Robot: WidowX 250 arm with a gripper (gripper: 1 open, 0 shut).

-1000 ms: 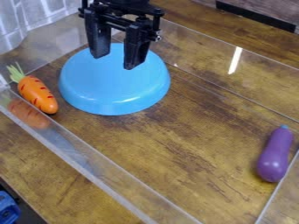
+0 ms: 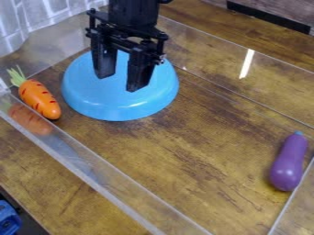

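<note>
My black gripper hangs over a blue round object, which looks like an upturned bowl or plate, at the upper left of the tray. Its two fingers stand apart, and I see nothing held between them. An orange toy carrot with green leaves lies left of the blue object. A purple toy eggplant lies at the right side.
The wooden floor is clear in the middle and front. Clear plastic walls edge the area. A small blue item shows at the bottom left, outside the wall.
My gripper has moved down and slightly toward the front over the blue object. The carrot, eggplant and blue object are unchanged.
</note>
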